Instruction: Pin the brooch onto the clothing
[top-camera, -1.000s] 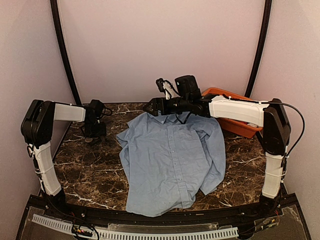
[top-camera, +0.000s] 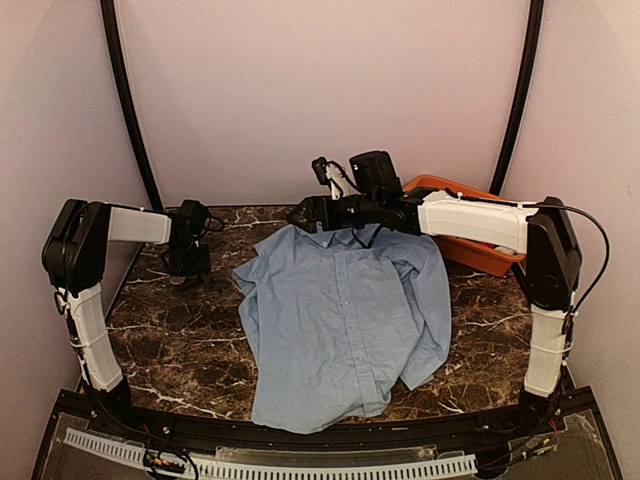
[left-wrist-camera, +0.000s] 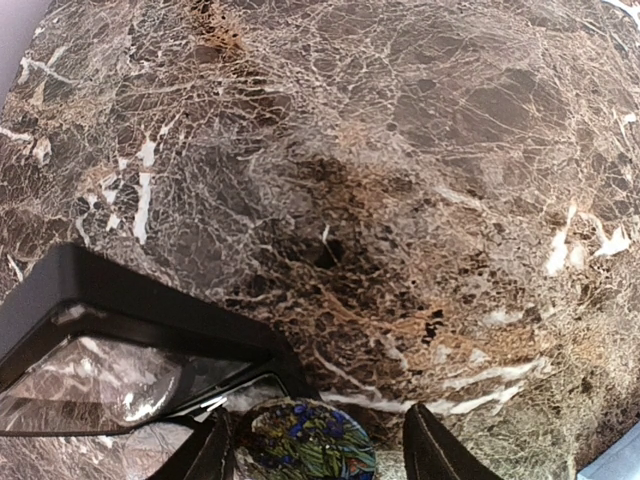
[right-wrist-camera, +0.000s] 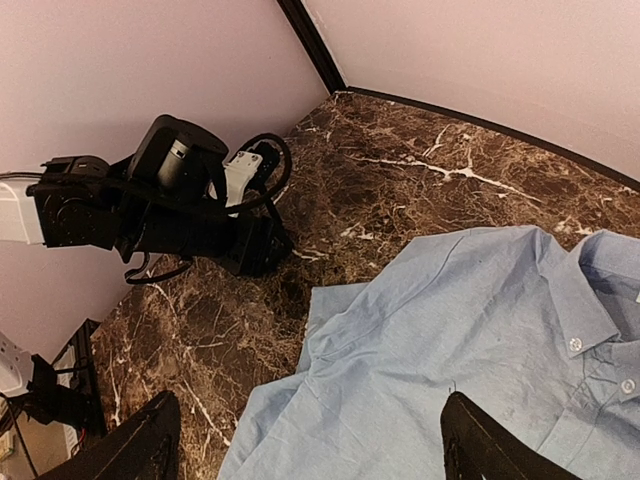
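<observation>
A round brooch (left-wrist-camera: 305, 445) with a dark, multicoloured face shows at the bottom of the left wrist view. The fingers of my left gripper stand on either side of it, open, with a clear gap on the right; its lower part is cut off by the frame edge. The light-blue buttoned shirt (top-camera: 330, 310) lies flat on the marble table, collar towards the back. Over the collar area in the top view is my right gripper (top-camera: 300, 214). Its fingers (right-wrist-camera: 465, 430) are wide apart in the right wrist view, with nothing between them.
A black angular bar (left-wrist-camera: 160, 310) stands right beside the brooch and left finger. Behind the right arm, an orange bin (top-camera: 475, 255) sits at the back right. Bare marble (top-camera: 180, 350) lies between the left arm and the shirt.
Both arms hold nearly the same pose in the top view. The shirt and bin have not moved; any small finger motion is too fine to make out.
</observation>
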